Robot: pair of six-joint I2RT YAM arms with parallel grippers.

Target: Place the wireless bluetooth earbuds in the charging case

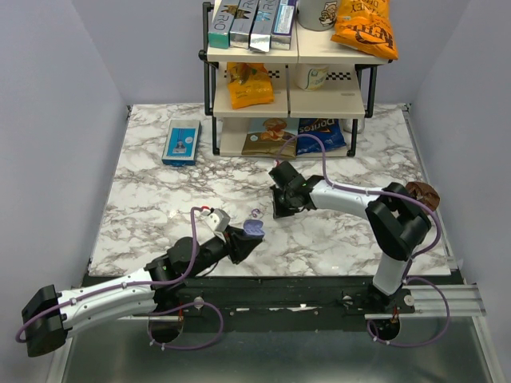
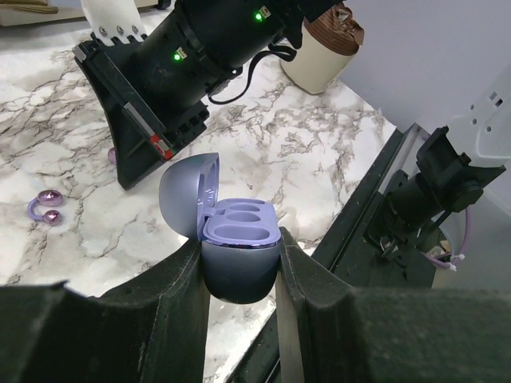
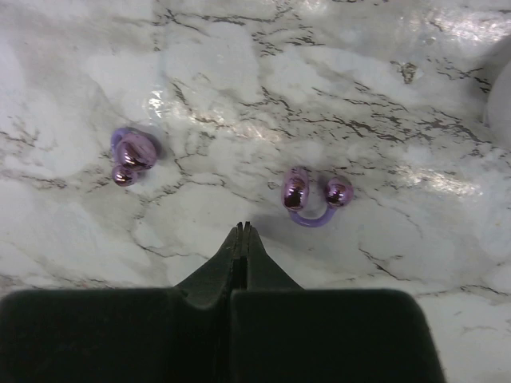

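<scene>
My left gripper is shut on the purple charging case [image 2: 239,233], whose lid stands raised over earbud hollows. On the marble table lie two shiny purple earbuds. One earbud [image 3: 295,191] rests just ahead and right of my right gripper, outside its fingers; those tips are together with nothing between them. The other earbud [image 3: 134,152] sits farther left in the right wrist view. In the left wrist view, one earbud [image 2: 49,217] is in the open, while the right gripper mostly hides the other.
A smooth white object [image 3: 501,108] enters the right edge of the right wrist view. Behind the arms stands a shelf [image 1: 327,100] with snacks and boxes. A blue box [image 1: 182,142] lies at back left, a brown-topped container [image 1: 423,195] at far right. Marble around the earbuds is clear.
</scene>
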